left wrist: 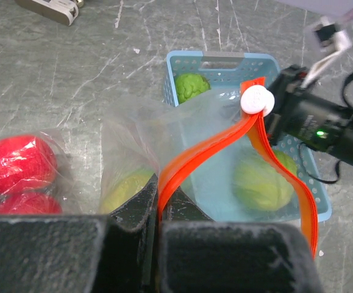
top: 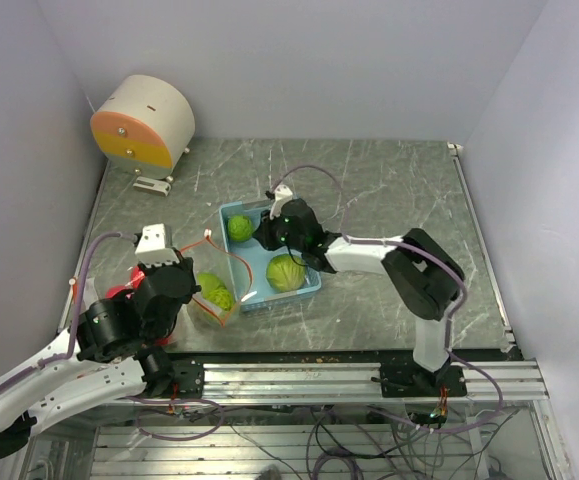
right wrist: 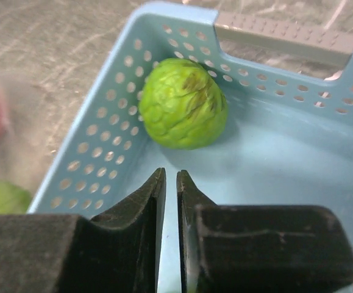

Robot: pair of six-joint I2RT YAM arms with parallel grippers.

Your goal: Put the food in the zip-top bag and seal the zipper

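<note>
In the right wrist view a small green cabbage (right wrist: 183,104) rests in the far left corner of the blue basket (right wrist: 133,52). My right gripper is shut over the basket floor, its fingertips nearly together with nothing between them; the cabbage lies beyond them. My left gripper is shut on the rim of the clear zip top bag (left wrist: 146,131), whose orange zipper (left wrist: 206,152) stands spread in a loop. A yellow-green food piece (left wrist: 127,190) shows through the film inside the bag. A larger cabbage (top: 285,273) lies at the basket's near end.
A clear bag of red balls (left wrist: 21,163) lies left of the zip top bag. A cream and orange rounded box (top: 144,125) stands at the back left. The counter right of the basket and behind it is bare.
</note>
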